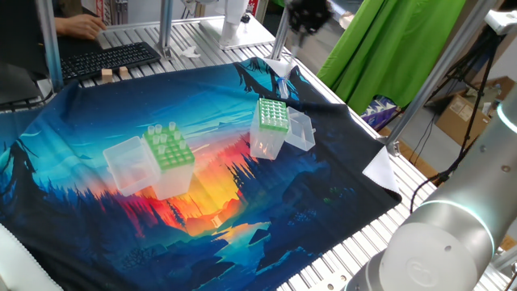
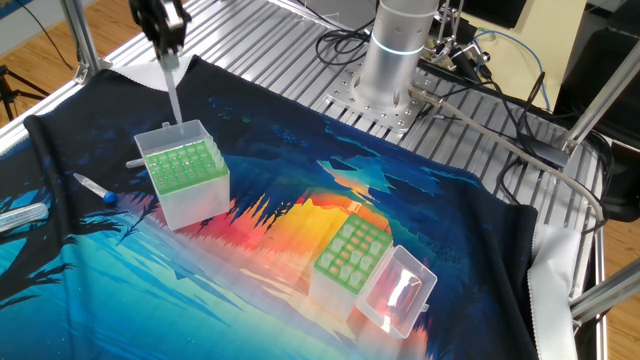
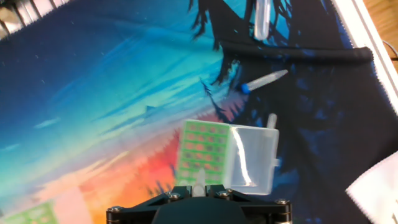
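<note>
A long translucent pipette tip or tube hangs down from my gripper, which is shut on its upper end. In the wrist view the gripper shows at the bottom, with the held piece's pale upper part between its fingers. One clear box with a green grid top stands below and to the side, its lid open; the piece's lower end appears near that lid in exterior view 2. A second green-topped box holds several white tips standing proud, its clear lid folded open beside it.
A blue-capped tube and a larger clear tube lie on the dark, wrinkled cloth. A keyboard and a person's hand are at the far left. Bare cloth separates the two boxes.
</note>
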